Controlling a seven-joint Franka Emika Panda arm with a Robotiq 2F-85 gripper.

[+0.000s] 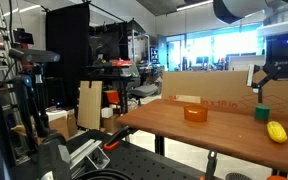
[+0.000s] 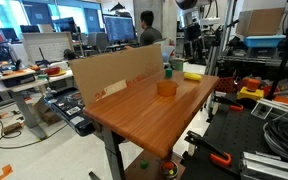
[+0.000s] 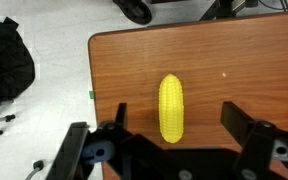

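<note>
A yellow corn cob (image 1: 276, 131) lies on the wooden table near its right end; in the wrist view the corn cob (image 3: 171, 95) stretches lengthwise up the picture, between my fingers as seen from above. My gripper (image 1: 256, 85) hangs well above the tabletop, apart from the corn. Its fingers stand wide, with nothing held. An orange bowl (image 1: 195, 114) sits around the middle of the table, and a green cup (image 1: 262, 112) stands behind the corn. Neither the bowl nor the cup is clearly visible in the wrist view.
A tan upright panel (image 2: 119, 74) runs along one long side of the table (image 2: 152, 118). Bare tabletop extends around the bowl. Close by the corn is the table's edge, with white floor (image 3: 59, 75) beyond.
</note>
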